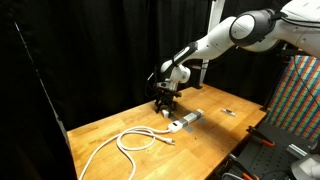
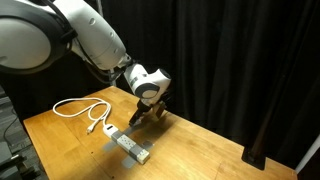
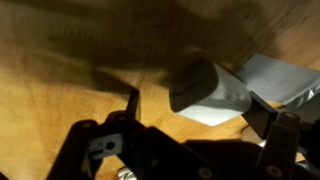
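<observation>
In the wrist view my gripper is open above the wooden table, its dark fingers (image 3: 128, 108) spread apart. A small pale grey and white block (image 3: 208, 90) lies in the gap, nearer the right-hand finger; contact with that finger cannot be made out. From the first exterior view, the gripper (image 1: 165, 104) is low over the table, and a small white thing (image 1: 166, 113) shows beside it. The second exterior view has the gripper (image 2: 150, 110) just beyond the power strip, its fingertips hard to make out.
A white power strip (image 1: 186, 121) lies close to the gripper, its looped white cord (image 1: 122, 145) spread across the table. Small items (image 1: 229, 112) lie farther right. Black curtains (image 2: 225, 70) hang behind. Bare wood (image 2: 200, 155) stretches along the curtain side.
</observation>
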